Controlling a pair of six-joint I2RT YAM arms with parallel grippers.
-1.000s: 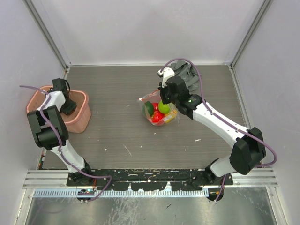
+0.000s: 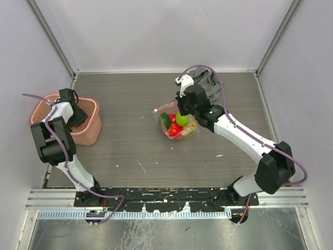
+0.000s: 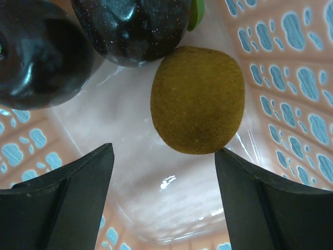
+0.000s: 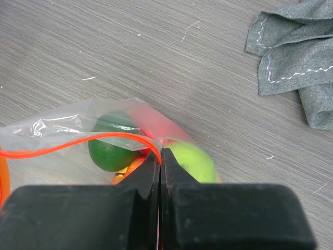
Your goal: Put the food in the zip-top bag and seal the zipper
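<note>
A clear zip bag (image 2: pixel 191 128) with an orange-edged mouth stands in the middle of the table. Inside it are a green apple (image 4: pixel 193 161), a dark green avocado (image 4: pixel 111 155) and several red and yellow pieces. On the bag's rim my right gripper is shut. Down in the pink basket (image 2: pixel 92 130) at the left, my left gripper is open with nothing between its fingers. A brown kiwi (image 3: pixel 197 101) lies just beyond its fingertips, nearer the right one. Two dark, glossy eggplants (image 3: pixel 41 54) rest past it.
Perforated basket walls (image 3: pixel 296 67) rise close to both sides of my left gripper. A folded grey cloth (image 2: pixel 209 83) lies behind the right arm. Between basket and bag the table (image 2: pixel 125 120) is bare.
Right arm and bag are unmoved.
</note>
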